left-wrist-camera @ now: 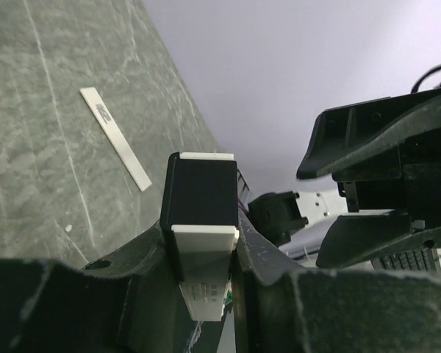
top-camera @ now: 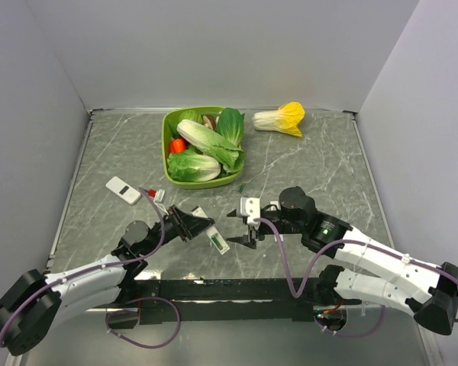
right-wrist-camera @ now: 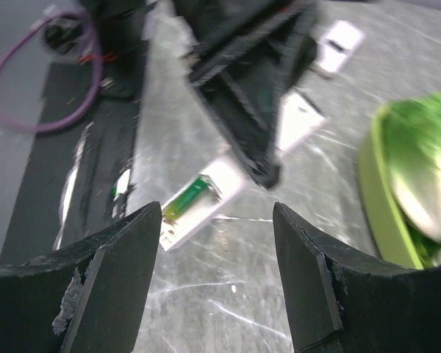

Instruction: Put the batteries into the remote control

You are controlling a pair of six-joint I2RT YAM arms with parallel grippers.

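My left gripper (top-camera: 204, 223) is shut on a white remote control (top-camera: 199, 212), held above the table at a slant. A green battery (right-wrist-camera: 185, 198) lies in the open compartment at the remote's end in the right wrist view; whether a second one sits beside it I cannot tell. In the left wrist view the remote (left-wrist-camera: 203, 254) shows end-on between the fingers. To the right, my right gripper (top-camera: 235, 228) stands open, its fingers (right-wrist-camera: 121, 265) apart with nothing between them, just off the battery end.
A green basket of vegetables (top-camera: 169, 164) stands at the back, a yellow-leaved cabbage (top-camera: 281, 119) to its right. Another white device (top-camera: 123, 190) lies at left. A white strip (left-wrist-camera: 116, 138) lies on the table below the right gripper. A tiny green item (top-camera: 241, 188) is near the basket.
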